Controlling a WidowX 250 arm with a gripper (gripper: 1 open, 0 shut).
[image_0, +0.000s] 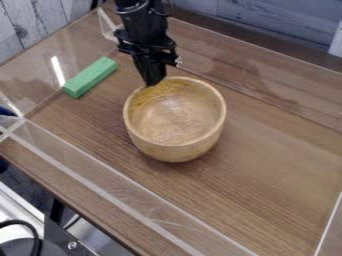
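A round tan wooden bowl (181, 125) sits in the middle of the table. A green block (90, 77) lies to its upper left. My dark gripper (150, 70) reaches down from the top over the bowl's back left rim; whether its fingers are open or shut, or hold anything, is unclear at this size.
The wooden table (254, 190) is clear to the right and front. A clear panel runs along the left edge, and a dark object (16, 240) shows at the lower left corner.
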